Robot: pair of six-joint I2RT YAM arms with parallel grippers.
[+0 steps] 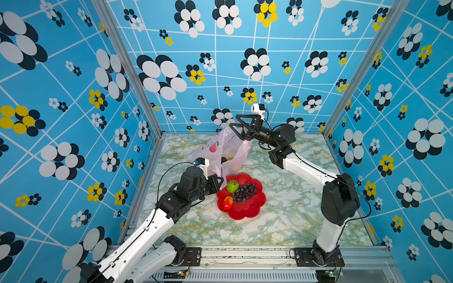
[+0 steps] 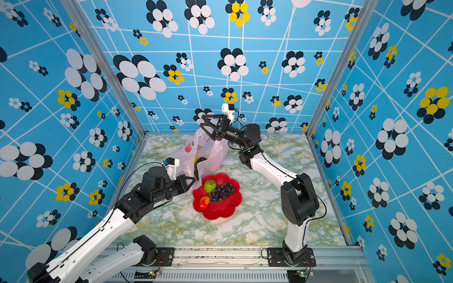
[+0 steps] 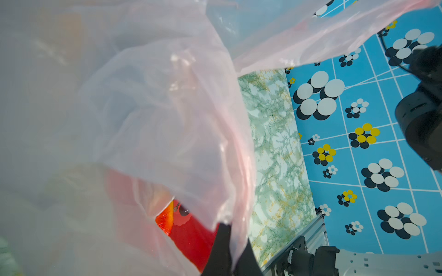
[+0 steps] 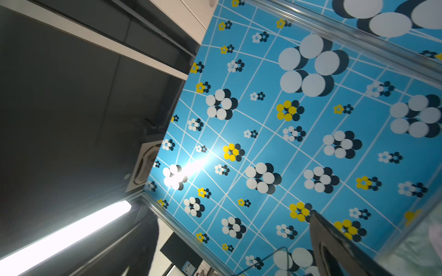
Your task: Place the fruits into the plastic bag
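Observation:
The translucent pinkish plastic bag [image 1: 219, 153] stands stretched upward behind the plate, with dim yellow and dark shapes inside it. In the left wrist view, my left gripper is shut on a fold of the bag's film at its near edge. High at the bag's far side is my right gripper [image 1: 239, 128], open; the raised film reaches up to it, and whether it is snagged there I cannot tell. On the red flower-shaped plate [image 1: 250, 210] lie a green fruit [image 1: 232, 185], dark grapes [image 1: 245, 192] and a red-orange fruit [image 1: 228, 203].
Patterned blue walls close in the marbled table [image 1: 302, 207] at the back and sides. Bare tabletop lies to the right of the plate. The right wrist view faces the wall and a ceiling lamp [image 4: 69, 239], with no fruit in sight.

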